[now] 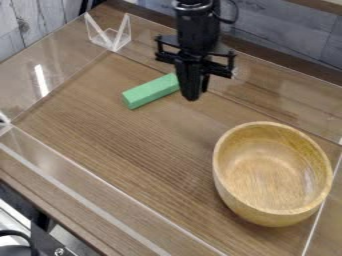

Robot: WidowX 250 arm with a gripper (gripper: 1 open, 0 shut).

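Observation:
My gripper (190, 86) hangs from the top centre, a dark arm whose fingertips are over the wooden table, just right of a green bar (151, 91). It looks shut, with nothing visible between its fingers. The green bar lies on the table at a slant, its right end close to or partly behind the gripper.
A large empty yellow bowl (270, 175) takes up the lower right. Clear plastic holders sit at the upper left and left edge. The middle and lower left of the table (120, 160) are bare.

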